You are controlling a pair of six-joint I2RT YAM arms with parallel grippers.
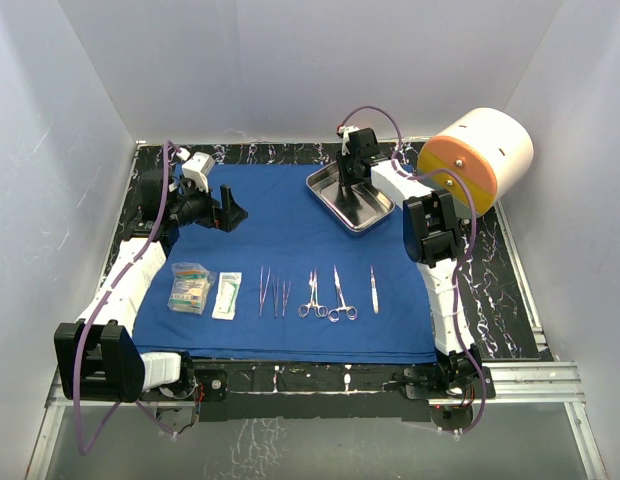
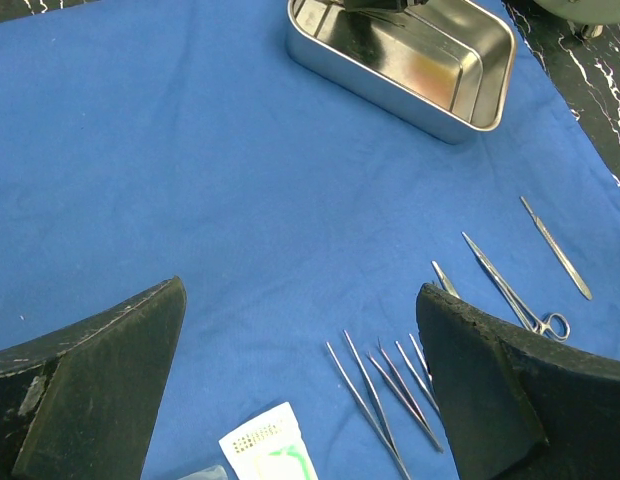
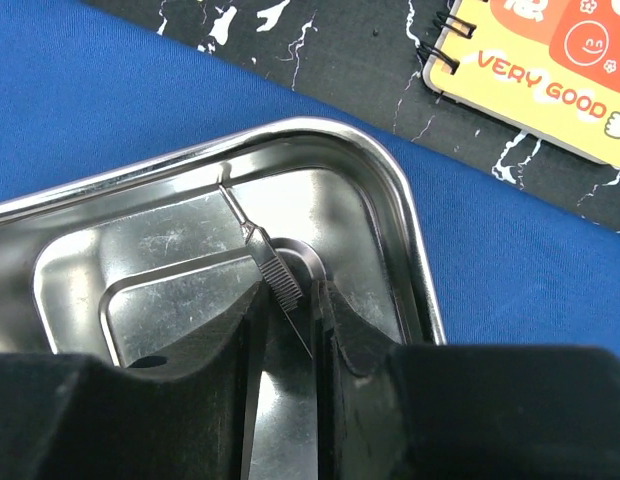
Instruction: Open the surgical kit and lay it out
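A slim metal tool [image 3: 263, 254] with a ridged handle, apparently a scalpel handle, lies in the steel tray [image 1: 366, 222]. My right gripper reaches down into that tray, its fingers a narrow gap apart on either side of the handle; a firm hold does not show. Left gripper [image 1: 226, 214] stands wide open over the blue cloth, nothing between its fingers. Laid along the front are a clear packet [image 1: 191, 288], a white packet [image 1: 227, 296], tweezers [image 1: 264, 291], two scissor-like instruments [image 1: 313, 296] [image 1: 342, 296] and a scalpel [image 1: 374, 291].
At the back right, a large orange-and-white cylinder [image 1: 480, 155] stands close to the right arm. A yellow spiral notepad [image 3: 550, 80] lies beyond the tray on the dark marble surface. Bare blue cloth [image 1: 275, 225] fills the middle.
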